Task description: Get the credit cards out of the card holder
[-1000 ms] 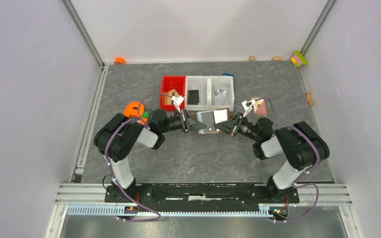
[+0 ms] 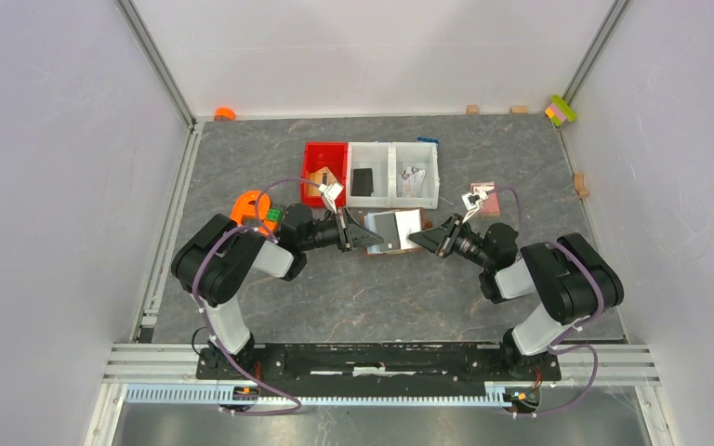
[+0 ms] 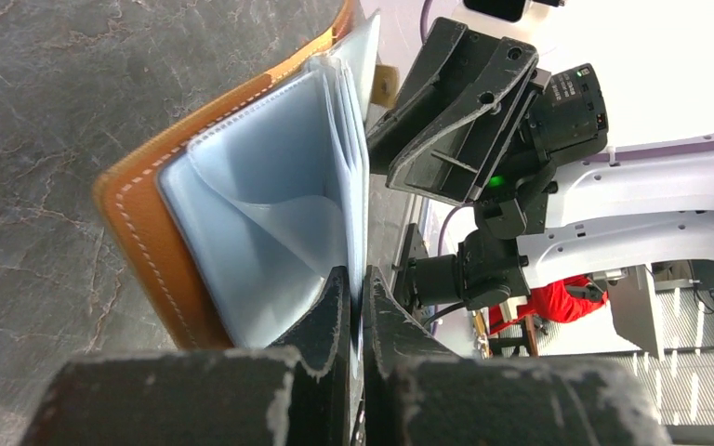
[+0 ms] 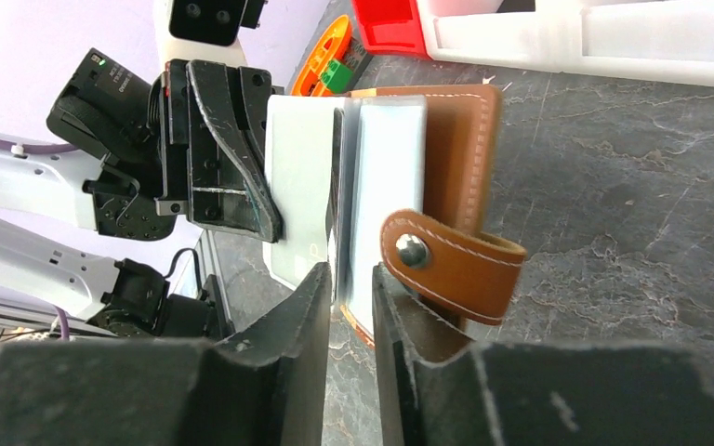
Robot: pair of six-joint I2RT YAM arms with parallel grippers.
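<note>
The brown leather card holder (image 2: 369, 249) lies opened between both arms, its strap (image 4: 451, 265) with a metal snap showing in the right wrist view. Pale translucent sleeves (image 3: 270, 177) stand up from it. My left gripper is shut on the edges of several sleeves. A white panel (image 4: 297, 177) and a darker grey page (image 2: 385, 227) are fanned out; whether the white one is a card or a sleeve I cannot tell. At the holder's right side, my right gripper is partly open, its fingertips around the sleeve edges with a gap between them.
Behind the holder stand a red bin (image 2: 325, 145) and a white two-part bin (image 2: 392, 149) holding a dark flat item and some packets. A reddish box (image 2: 485, 200) lies behind the right arm. The front of the table is clear.
My right gripper has shifted slightly to the right over the last second. The holder has moved a little to the left. My left arm is almost still.
</note>
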